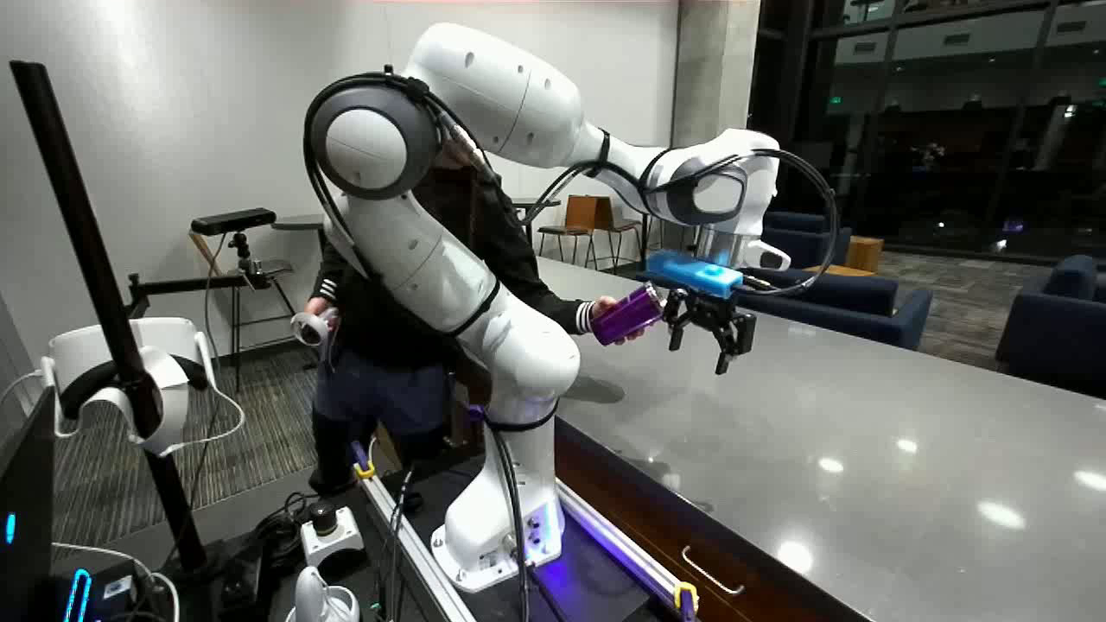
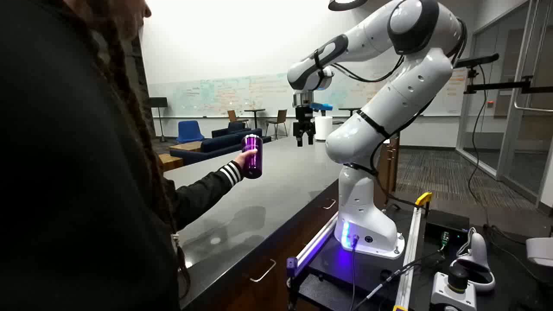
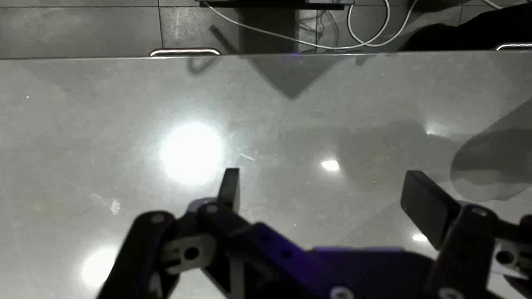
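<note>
My gripper is open above the countertop, its two black fingers (image 3: pixel 427 207) wide apart with only bare grey surface below them. A person's hand holds a shiny purple cylinder, like a can or bottle (image 2: pixel 252 158), over the counter. In exterior view 1 the purple cylinder (image 1: pixel 626 315) is tilted and appears close beside the gripper (image 1: pixel 696 347). Exterior view 2 shows a clear gap between it and the gripper (image 2: pixel 304 141). The cylinder is outside the wrist view.
The long grey countertop (image 1: pixel 881 435) is bare and glossy, with light reflections. The person (image 2: pixel 77 181) stands at its edge with an arm reaching over it. Drawers with metal handles (image 2: pixel 263 270) line its side. A white cylindrical object (image 2: pixel 323 128) is visible behind the gripper.
</note>
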